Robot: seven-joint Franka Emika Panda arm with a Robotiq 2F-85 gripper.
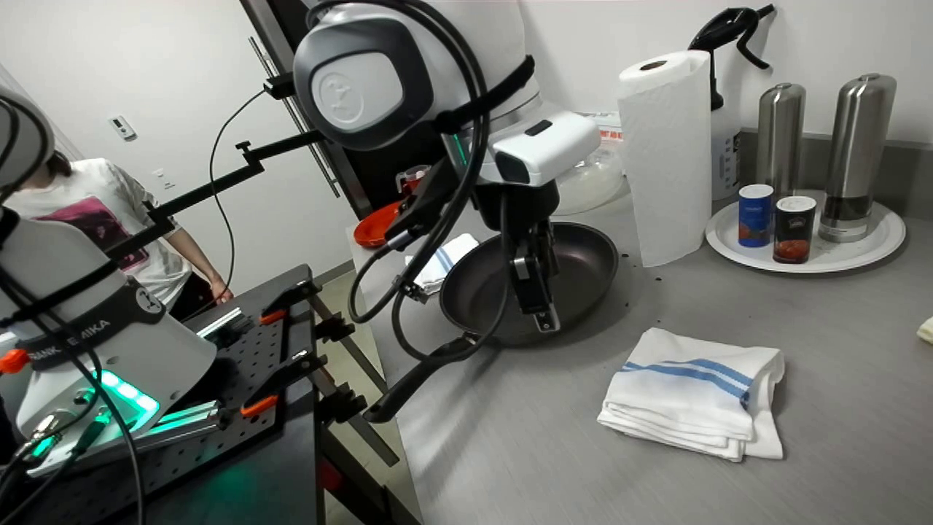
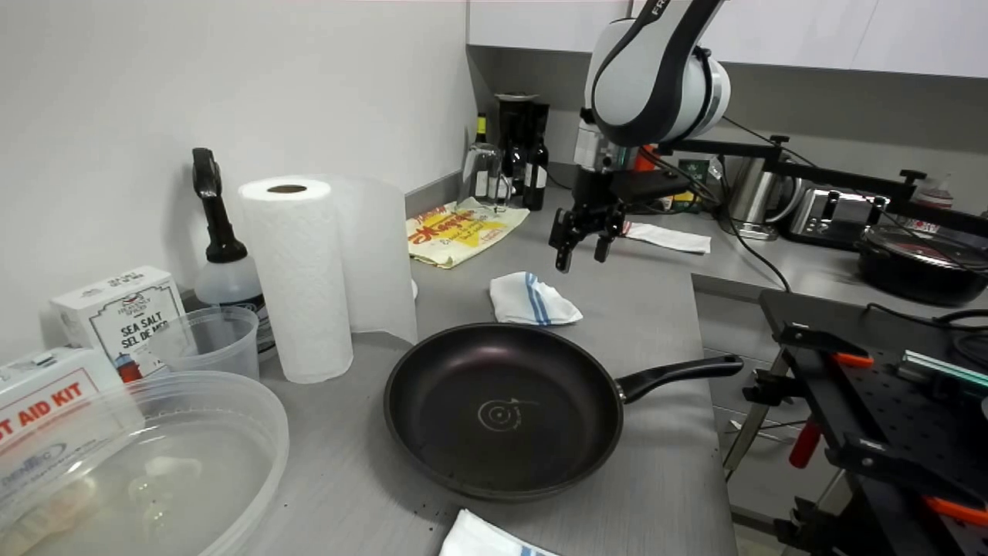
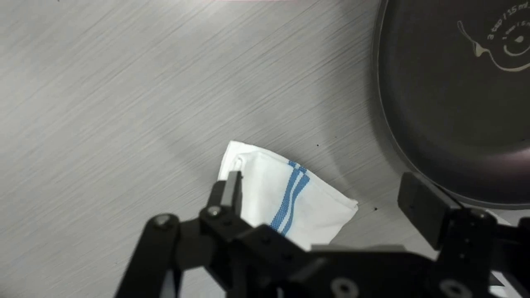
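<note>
My gripper (image 2: 583,252) hangs above the counter, its two fingers apart and nothing held between them. A folded white towel with blue stripes (image 1: 686,394) lies on the counter beside a black frying pan (image 2: 505,408). In the wrist view that towel (image 3: 298,198) shows below the open gripper, its lower part hidden behind the gripper body; the pan (image 3: 447,109) fills the upper right. The pan is empty, with its handle (image 2: 681,374) pointing toward the counter edge. Another folded towel (image 1: 450,259) rests on the pan's other side.
A paper towel roll (image 2: 296,278), a clear plastic tub (image 2: 199,463) and boxes stand along the wall. Shakers and two grinders sit on a white plate (image 1: 730,245). Bare counter (image 1: 525,437) lies in front of the pan.
</note>
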